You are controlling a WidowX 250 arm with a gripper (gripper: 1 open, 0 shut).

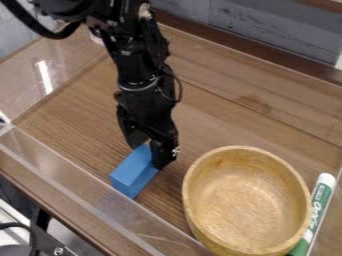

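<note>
A blue rectangular block (134, 172) lies on the wooden surface near the front left. My black gripper (150, 145) hangs low just over the block's rear end, its fingers apart and angled down toward it; whether they touch it is hard to tell.
A large tan bowl (243, 205) stands right of the block, with a green and white tube (315, 215) at its right. The wooden surface (254, 100) behind is clear. A pale raised edge runs along the left.
</note>
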